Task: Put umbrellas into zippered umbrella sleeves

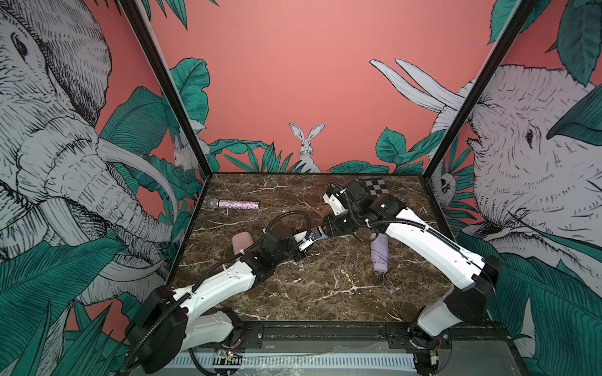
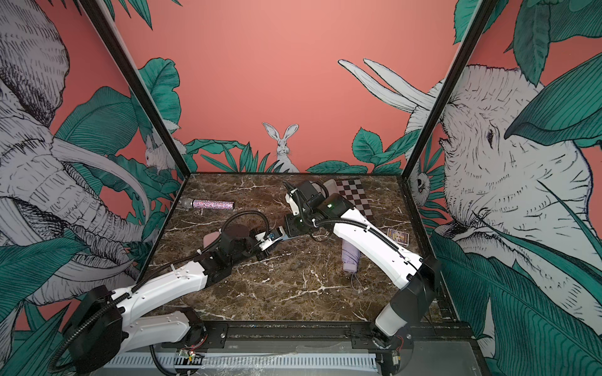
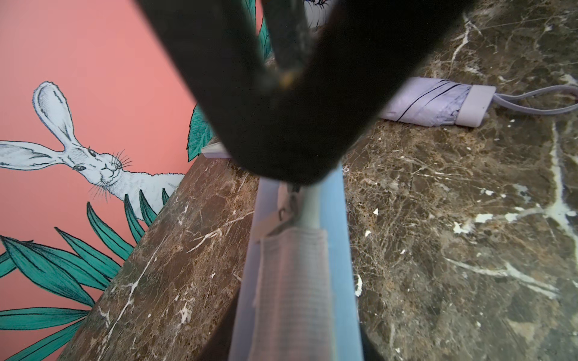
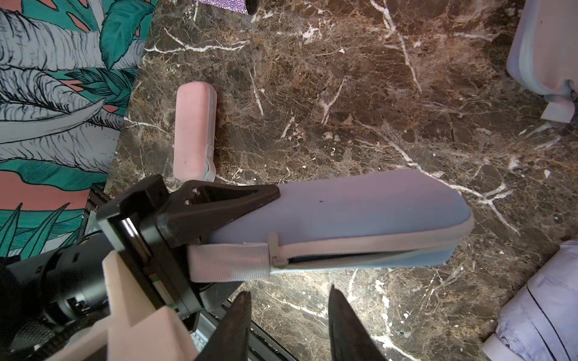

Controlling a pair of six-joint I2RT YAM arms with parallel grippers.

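Observation:
A blue-lilac zippered sleeve (image 4: 361, 207) is held above the table, its long zip side turned to the bottom of the right wrist view. Its zip gapes a little, with the slider (image 4: 275, 249) beside the ribbed end strap (image 4: 228, 261). My left gripper (image 1: 308, 239) is shut on the strap end. The right gripper stands open beside the zip side, nothing between its fingertips. One dark blurred finger (image 3: 295, 132) crosses the sleeve near the slider in the left wrist view. A lilac umbrella (image 1: 380, 253), folded, with a wrist loop, lies at right.
A small pink case (image 4: 195, 129) lies left of the sleeve. At the back left is a glittery tube (image 1: 238, 204). A pale sleeve (image 4: 545, 54), a checkered board (image 2: 354, 197) and a picture card (image 2: 398, 236) lie to the right. The table's front middle is clear.

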